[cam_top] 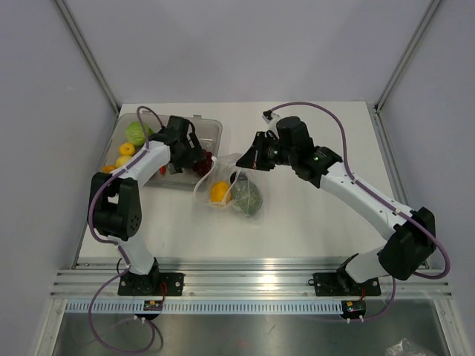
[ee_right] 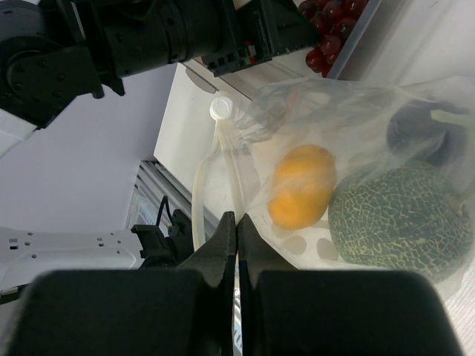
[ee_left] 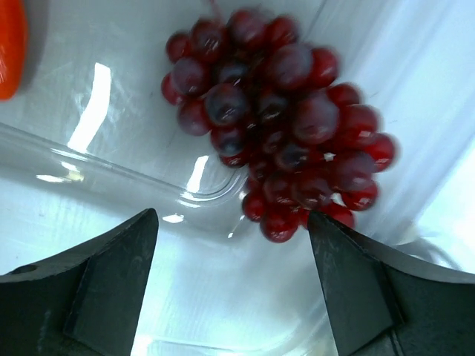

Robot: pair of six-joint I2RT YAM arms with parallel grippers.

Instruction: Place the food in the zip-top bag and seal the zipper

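Observation:
My left gripper (cam_top: 190, 156) hovers open over the grey bin (cam_top: 208, 130); its view shows red grapes (ee_left: 274, 119) between and beyond the fingers, and part of a red item (ee_left: 10, 48) at top left. My right gripper is shut at the upper edge of the clear zip bag (cam_top: 211, 174), a strip of which meets its fingertips. Inside the bag are a yellow-orange item (ee_right: 300, 185), a netted green melon (ee_right: 397, 219) and a dark item (ee_right: 423, 132).
The bin also holds green produce (cam_top: 137, 133) and yellow-orange fruit (cam_top: 127, 149). The white table (cam_top: 326, 219) is clear to the right and in front of the bag.

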